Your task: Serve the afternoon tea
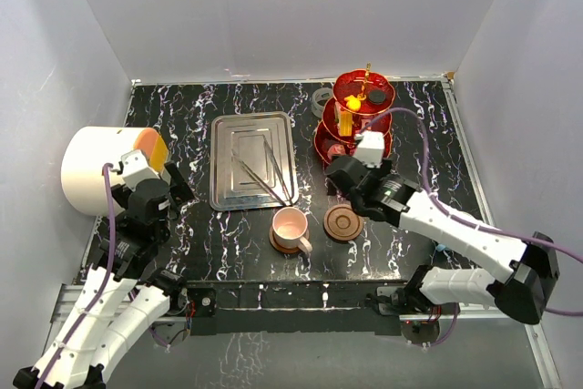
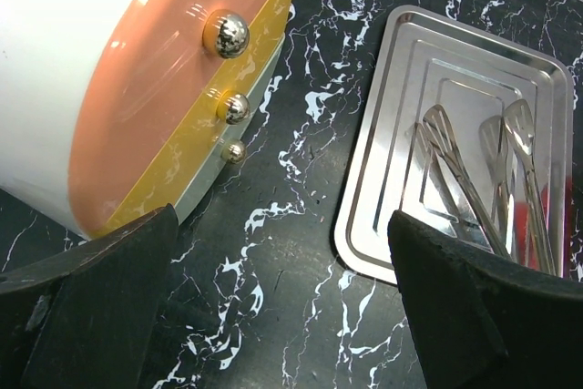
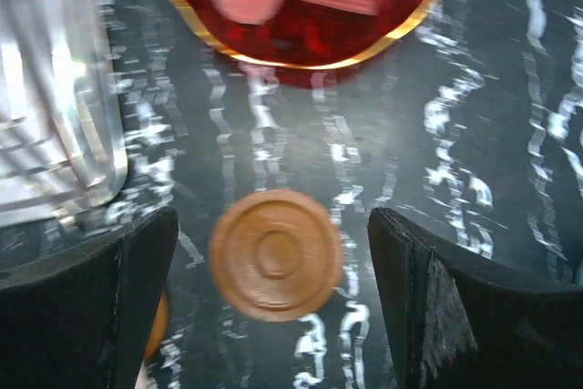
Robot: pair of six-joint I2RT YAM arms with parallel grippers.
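A pink cup (image 1: 291, 225) stands upright on a wooden coaster (image 1: 277, 244) near the front of the table. To its right lies a bare round coaster (image 1: 342, 222), also seen as a brown disc (image 3: 276, 255) in the right wrist view. My right gripper (image 1: 338, 185) is open above the table behind that coaster, its fingers apart with nothing held. The three-tier red stand (image 1: 323, 145) carries small cakes and sweets, partly hidden by my right arm. My left gripper is open and empty, between the toaster-like white and orange appliance (image 1: 96, 166) and the tray.
A metal tray (image 1: 221, 148) holds a pair of tongs, their joined end at its front edge. A grey ring (image 1: 319, 100) lies left of the stand. At the right, my arm covers part of the table.
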